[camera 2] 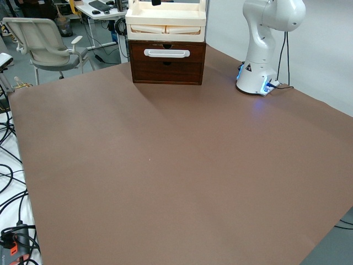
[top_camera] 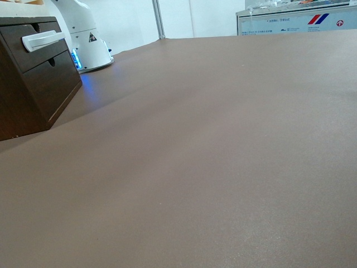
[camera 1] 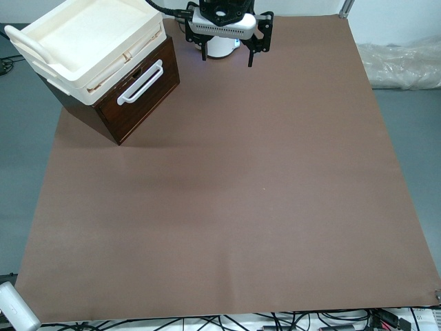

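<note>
My gripper (camera 1: 226, 49) hangs from the arm at the back of the table in the left view, black with a white housing, its two fingers pointing down and apart with nothing seen between them. It is to the right of a dark wooden two-drawer box (camera 1: 141, 110) with a white handle (camera 2: 166, 53) on the upper drawer. A white plastic bin (camera 1: 83, 38) sits on top of the box. In the right view only a small dark tip shows above the bin; in the top view the gripper is out of sight.
The brown tabletop (camera 1: 241, 193) is bare across most of its area. The white robot base (camera 2: 256, 77) stands at the back beside the box. Cables run along one table edge (camera 2: 16, 187).
</note>
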